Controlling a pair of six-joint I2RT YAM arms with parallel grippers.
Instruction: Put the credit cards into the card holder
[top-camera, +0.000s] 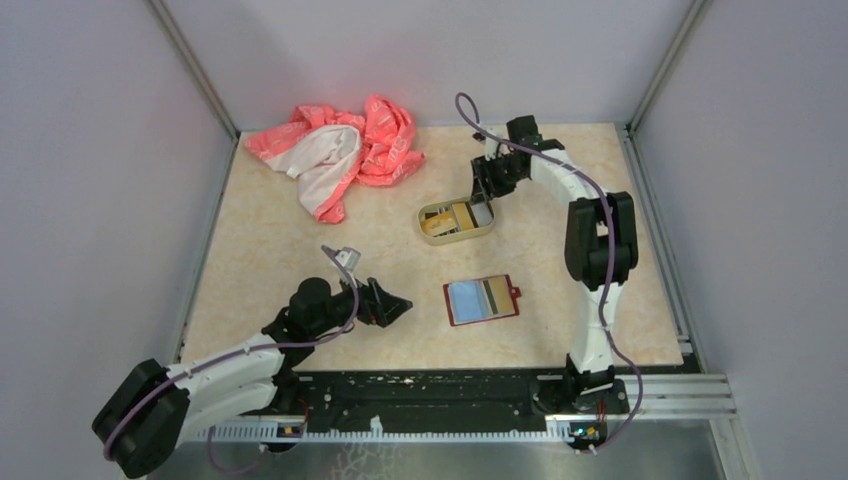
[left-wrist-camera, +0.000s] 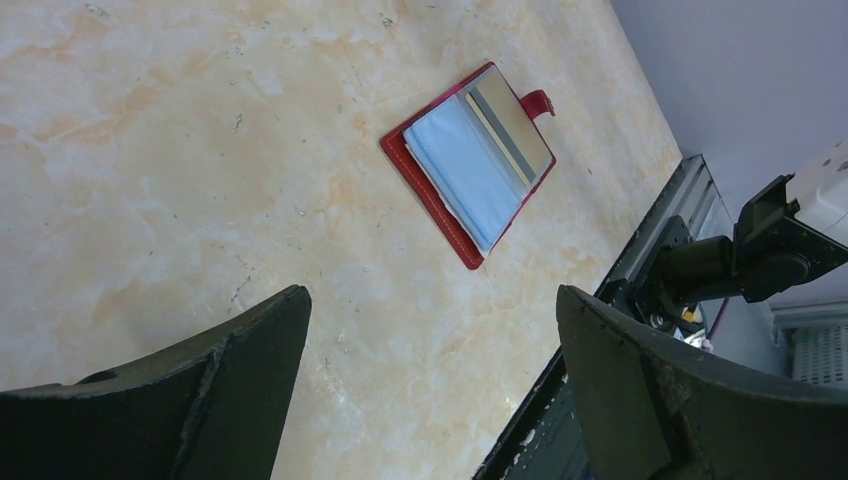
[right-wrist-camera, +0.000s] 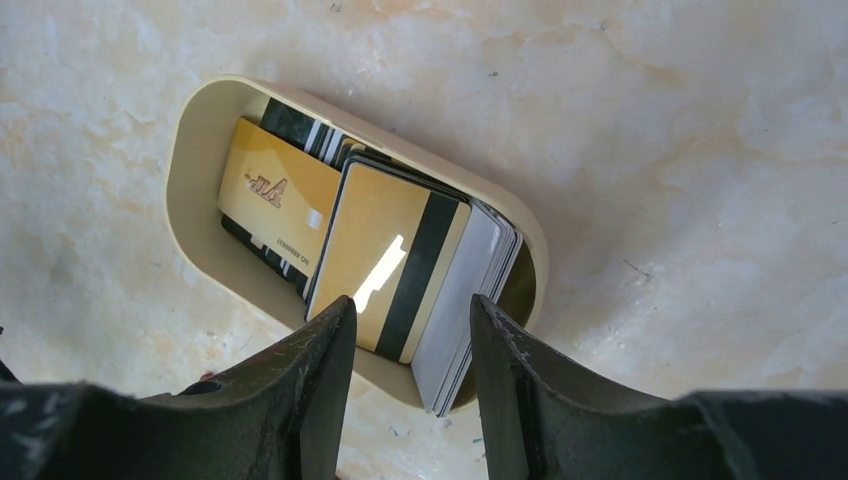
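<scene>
A beige oval box (top-camera: 456, 237) holds several cards: gold ones, striped dark ones and silvery ones (right-wrist-camera: 465, 300) along one end. My right gripper hangs over that end, fingers apart, the gap narrower than the left's, nothing seen held. The red card holder (left-wrist-camera: 432, 203) lies open on the table in front of the box, with a light blue card and a gold card with a dark stripe on it. My left gripper is open and empty, to the left of the holder.
Crumpled pink and white cloth (top-camera: 385, 145) lies at the back left. The table (top-camera: 240, 240) is bare at the left and around the holder. Walls surround the table on the back and sides.
</scene>
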